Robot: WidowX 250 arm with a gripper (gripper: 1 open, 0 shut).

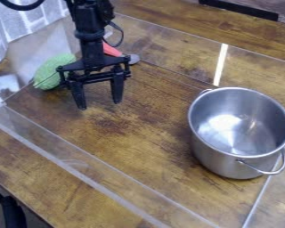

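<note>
My black gripper point(97, 89) hangs over the wooden table at the upper left, fingers spread open with nothing visible between them. Just behind it on the left lies a green leafy object point(49, 71), partly hidden by the gripper. A red item point(110, 50) with a grey part lies behind the arm, also partly covered.
A large steel pot point(237, 125) with side handles stands on the right. The middle and front of the wooden table point(133, 160) are clear. Clear strips or panel edges run along the left and front.
</note>
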